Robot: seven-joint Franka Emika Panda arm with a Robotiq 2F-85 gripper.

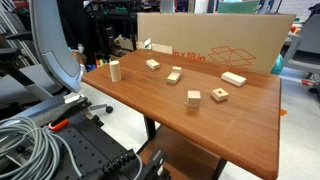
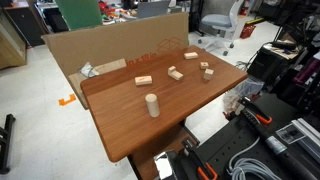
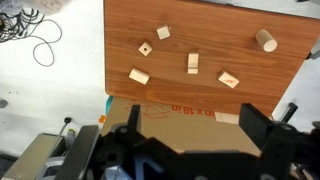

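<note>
My gripper is open in the wrist view, its dark fingers wide apart with nothing between them, high over the table. On the brown table point(image 1: 255, 125) stands a pale upright cylinder point(image 1: 115, 71), also seen in exterior view 2 as a cylinder point(image 2: 152, 105). Several light wooden pieces lie apart from one another: a cube point(image 1: 193, 98), a small flat square point(image 1: 219, 95), and oblong blocks, including a back-right block point(image 1: 233, 78), a middle block point(image 1: 174, 76) and a back-left block point(image 1: 153, 64).
A cardboard panel point(image 1: 220, 35) stands along the table's back edge. Coiled grey cable point(image 1: 30, 150) lies on the dark equipment in front. Wide bare tabletop surrounds the pieces.
</note>
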